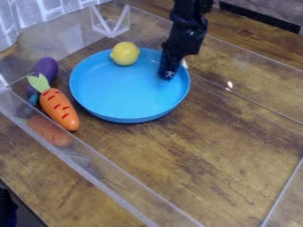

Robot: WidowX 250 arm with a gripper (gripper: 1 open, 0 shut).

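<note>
My black gripper (pixel 171 66) reaches down from the top of the view to the back right rim of a blue round plate (pixel 128 90). It is shut, and I see nothing clearly between its fingertips, which are small and dark here. A yellow lemon (pixel 126 52) sits at the plate's back left, left of the gripper.
A toy carrot (pixel 58 108) lies left of the plate, with a purple toy (pixel 46 69) behind it, near a clear plastic wall. Bare wooden surface (pixel 213 168) fills the right and front.
</note>
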